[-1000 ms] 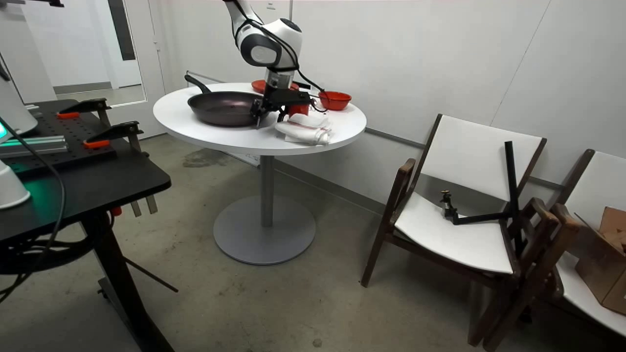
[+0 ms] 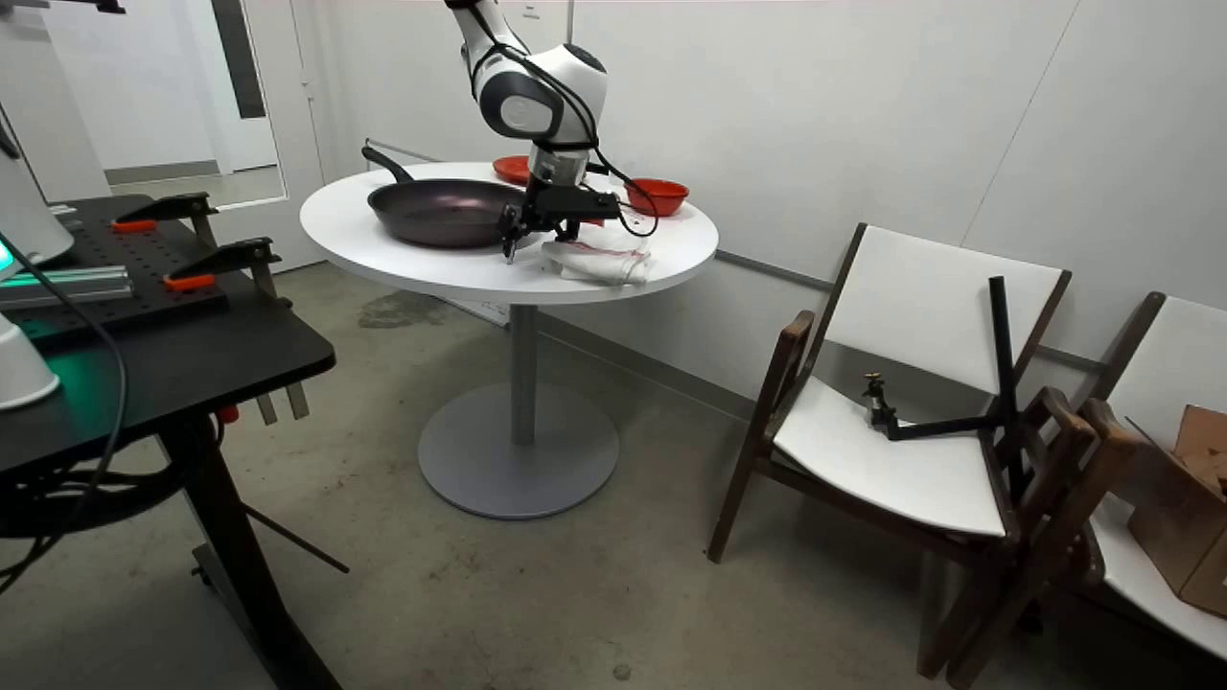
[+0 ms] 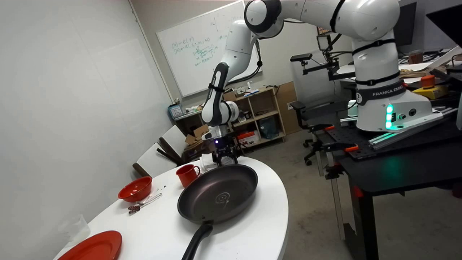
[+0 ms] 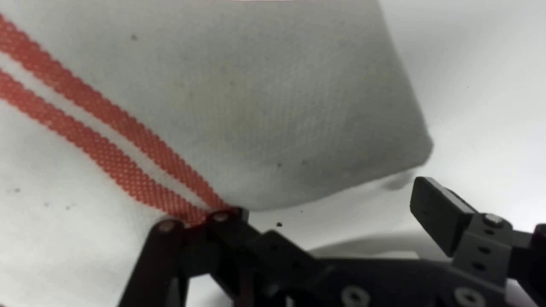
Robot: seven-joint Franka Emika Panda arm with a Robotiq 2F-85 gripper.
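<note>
A folded white towel (image 2: 604, 263) with red stripes lies at the table's near side in exterior view 1. My gripper (image 2: 538, 240) hangs low at the towel's left edge, between it and the dark frying pan (image 2: 443, 213). In the wrist view the towel (image 4: 297, 92) fills the upper left, and my gripper stands open with its fingers wide apart. The left fingertip (image 4: 225, 217) is right at the red stripes, appearing to press into the cloth; the other sits beyond the towel's corner. Behind the pan in exterior view 2, my gripper (image 3: 227, 161) partly covers the towel (image 3: 208, 161).
Close to the towel and pan stands a red mug (image 3: 187, 174). A red bowl (image 3: 135, 189), a metal utensil (image 3: 147, 201) and a red plate (image 3: 96, 247) occupy the wall side of the round white table (image 3: 255, 242). The pan's handle (image 3: 197, 242) points away from my arm.
My gripper has moved a little to the right and lower in exterior view 1, closer to the towel, and now hides most of the mug. Pan and bowl have stayed put.
</note>
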